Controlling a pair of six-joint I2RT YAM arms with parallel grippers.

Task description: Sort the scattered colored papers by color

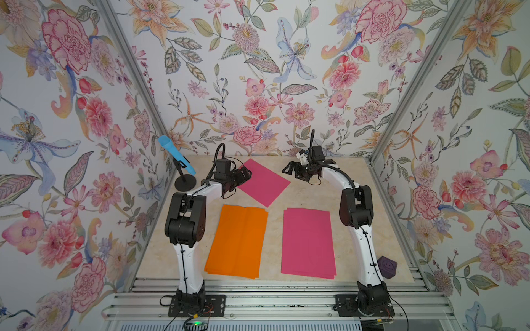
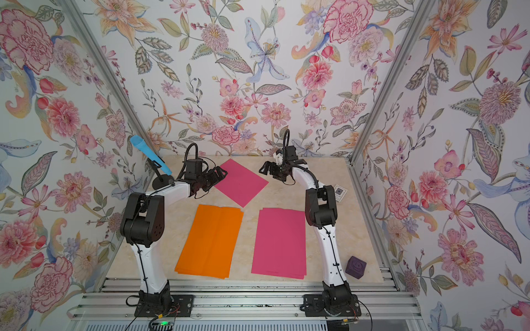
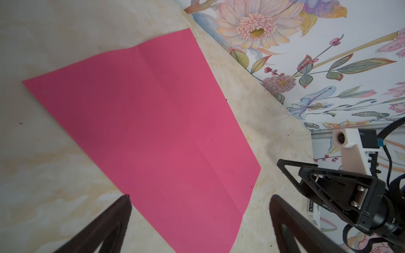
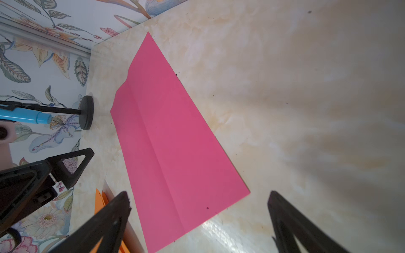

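One loose pink paper (image 1: 264, 183) lies askew on the far part of the table, creased along its length in both wrist views. In front of it are two squared piles, an orange paper stack (image 1: 237, 241) on the left and a pink paper stack (image 1: 308, 242) on the right. My left gripper (image 1: 245, 175) is above the loose sheet's left edge, open and holding nothing. Off the sheet's right corner, my right gripper (image 1: 291, 170) hovers open, also empty. The loose pink sheet (image 3: 156, 126) spreads out below the separated fingers (image 3: 101, 227) in the left wrist view.
A black-based stand with a blue microphone-like top (image 1: 175, 154) stands at the far left. A purple block (image 1: 387, 267) sits at the front right, and a small white card (image 2: 339, 192) near the right edge. Bare table separates the two stacks.
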